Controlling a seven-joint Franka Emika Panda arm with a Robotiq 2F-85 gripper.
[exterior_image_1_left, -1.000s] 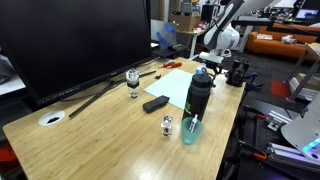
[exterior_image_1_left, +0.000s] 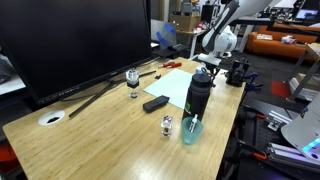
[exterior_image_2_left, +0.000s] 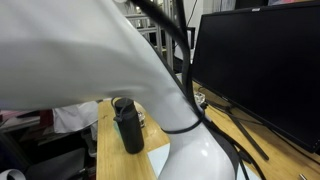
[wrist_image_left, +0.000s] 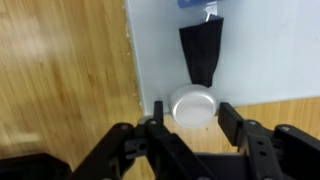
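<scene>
A round white object (wrist_image_left: 193, 105), like a cap seen from above, sits between the fingertips of my gripper in the wrist view. The fingers stand apart, one finger on each side of it, and a narrow gap shows on the left. I cannot tell whether the right finger touches it. Just above it in that view lies a black strip (wrist_image_left: 203, 50), with part of a blue item (wrist_image_left: 195, 3) at the top edge. The pale sheet (wrist_image_left: 155, 60) is beneath them. In exterior view 1 the gripper is small and its fingertips are hard to make out.
A black bottle (exterior_image_1_left: 198, 97) stands on the wooden table (exterior_image_1_left: 110, 135), with a green cup (exterior_image_1_left: 191, 134) in front. A black case (exterior_image_1_left: 156, 103) and a white-topped item (exterior_image_1_left: 132, 80) lie farther left. The monitor (exterior_image_1_left: 75, 45) borders the back. The left front of the table is clear.
The arm at the far end of the table looks slightly lower and shifted compared with one second ago. The tabletop objects in exterior view 1 have not visibly moved.
</scene>
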